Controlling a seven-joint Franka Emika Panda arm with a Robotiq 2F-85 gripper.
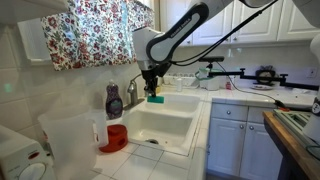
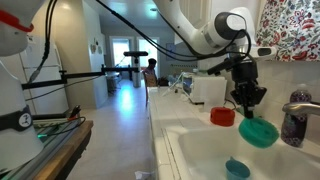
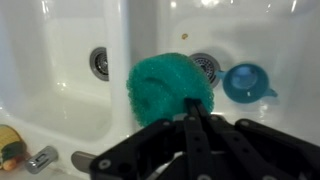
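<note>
A green mesh scrubber hangs in the air over the white sink, pinched at its upper part by my gripper. The gripper is shut on it, and points down. From the wrist view, the scrubber spreads out just beyond the dark fingers, covering part of a drain and the sink's divider. A small blue cup sits on the sink floor beside that drain, clear of the scrubber; exterior view 2 shows the cup below the gripper.
A red bowl rests on the counter by the sink's near end. Close to the sink are a dark bottle and the faucet. A translucent white pitcher stands nearer. White tiles in front are bare.
</note>
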